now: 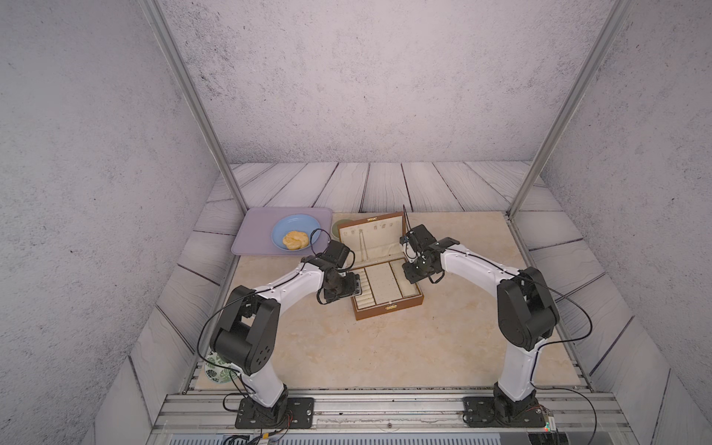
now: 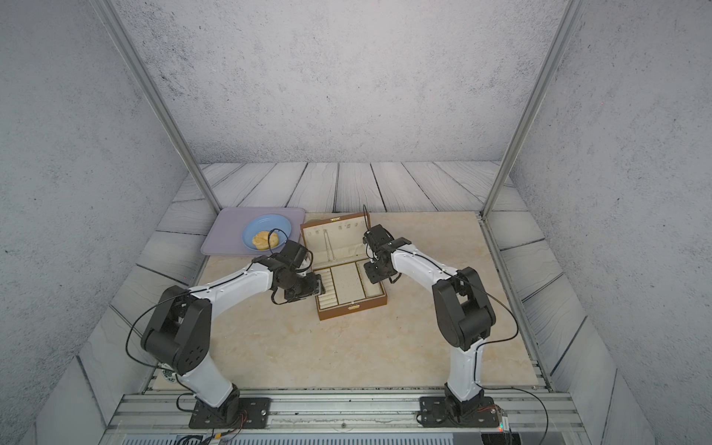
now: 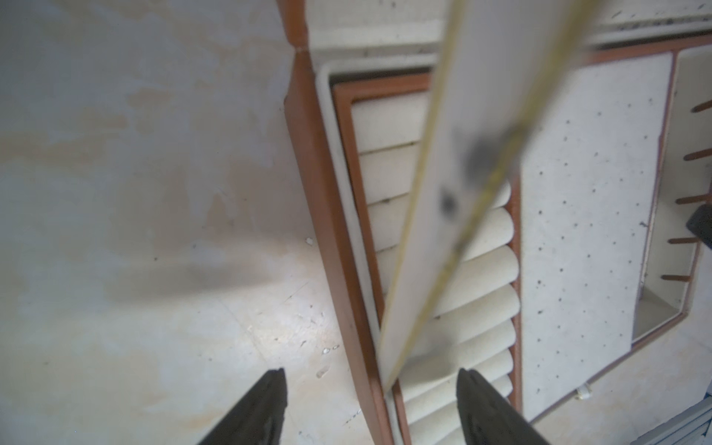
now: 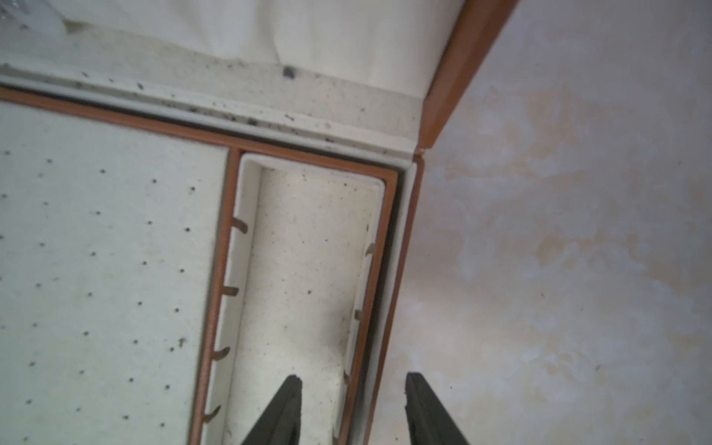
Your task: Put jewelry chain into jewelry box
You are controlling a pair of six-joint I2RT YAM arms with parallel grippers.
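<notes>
The brown jewelry box (image 1: 391, 308) (image 2: 351, 309) stands open with its lid (image 1: 374, 227) up. A thin chain-like strand (image 2: 328, 244) hangs inside the lid. My left gripper (image 1: 354, 285) is part open above the box's left edge beside the ring rolls (image 3: 445, 333), a long pale strip with gold edges between its fingers. My right gripper (image 1: 411, 276) is open over the box's right compartment (image 4: 296, 282), which looks empty, with nothing between its fingers.
A purple tray (image 1: 248, 237) with a blue plate (image 1: 282, 226) holding yellow food stands at the back left, next to the box. The table's front middle and back right are clear.
</notes>
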